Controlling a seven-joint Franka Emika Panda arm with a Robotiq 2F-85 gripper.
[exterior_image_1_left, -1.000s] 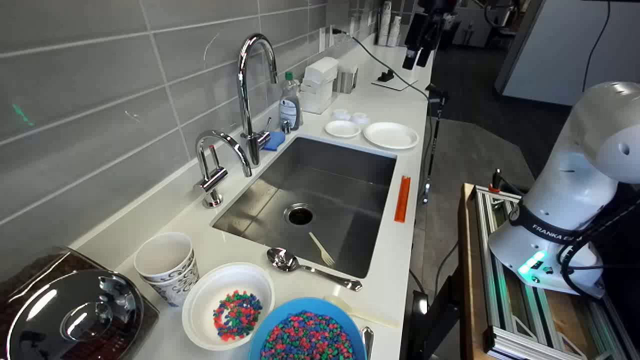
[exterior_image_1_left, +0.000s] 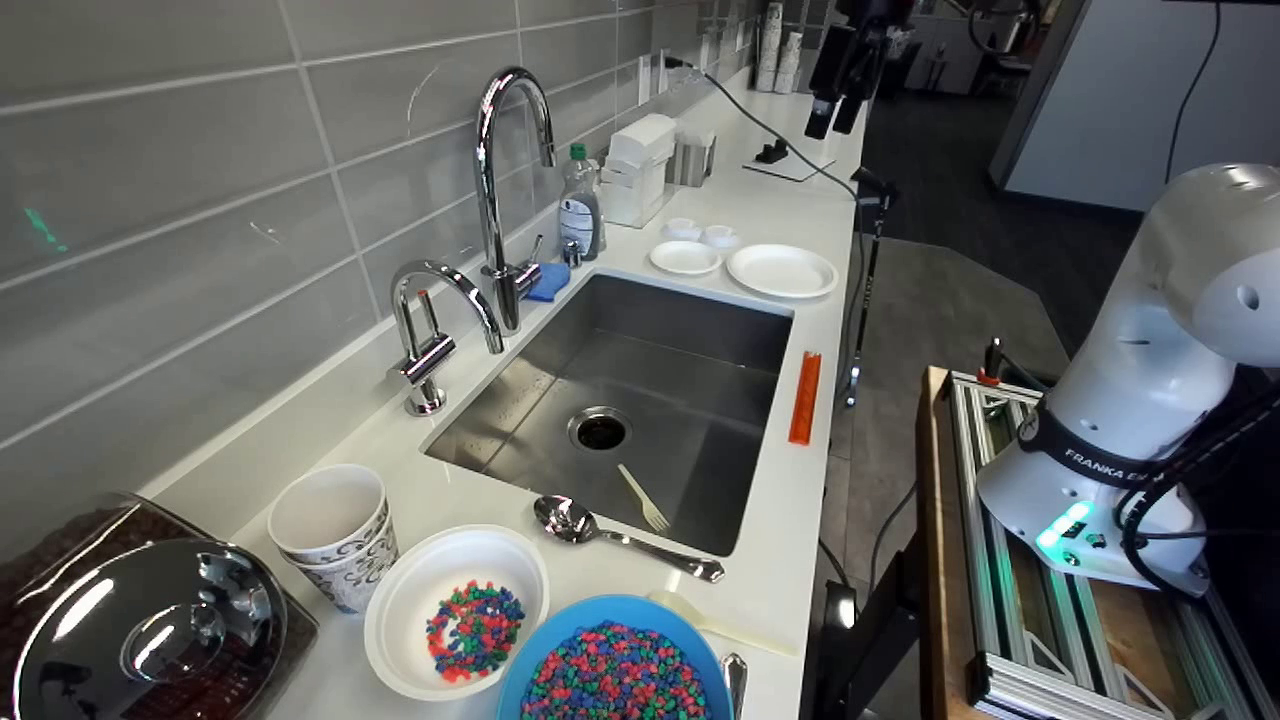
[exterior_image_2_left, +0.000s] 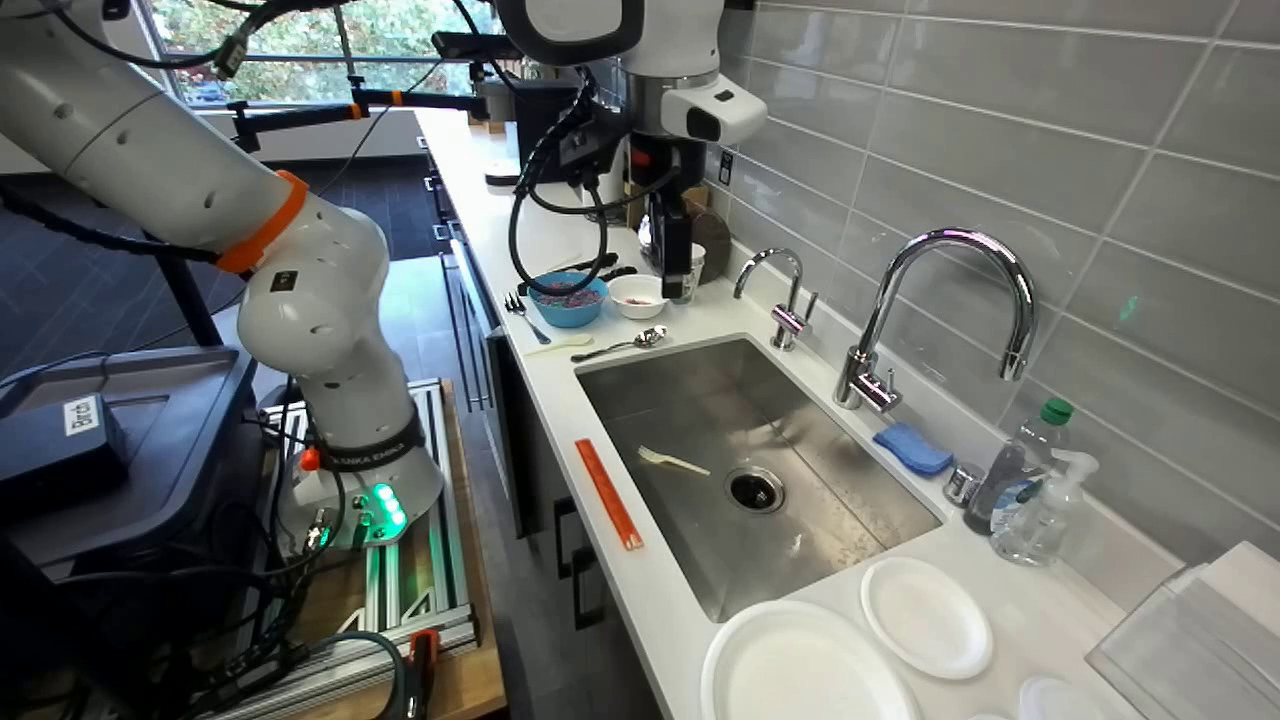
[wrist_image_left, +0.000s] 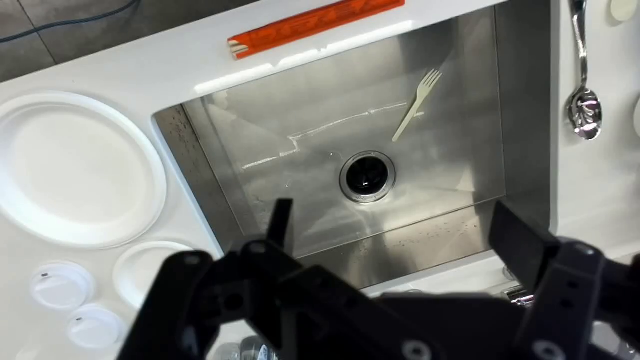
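Observation:
High above the counter, my gripper stands open, its dark fingers spread wide with only the sink seen between and below them. In exterior view 1 the gripper (exterior_image_1_left: 835, 118) shows at the top. A pale plastic fork (wrist_image_left: 417, 105) lies on the floor of the steel sink (wrist_image_left: 312, 96), beside the drain (wrist_image_left: 367, 176). On the counter by the sink's end rests a metal spoon (exterior_image_1_left: 573, 521). A white bowl (exterior_image_1_left: 402, 600) holds a few coloured pellets, and the blue bowl (exterior_image_1_left: 716, 636) next to it has many more.
An orange chopstick packet (exterior_image_2_left: 608, 493) lies along the front counter edge. White plates (exterior_image_1_left: 782, 271) and small lids sit at the sink's other end. Two chrome faucets (exterior_image_2_left: 1022, 300), a soap bottle (exterior_image_1_left: 579, 216) and a blue sponge (exterior_image_2_left: 914, 448) line the wall side. Stacked patterned cups (exterior_image_1_left: 356, 564) stand near the bowls.

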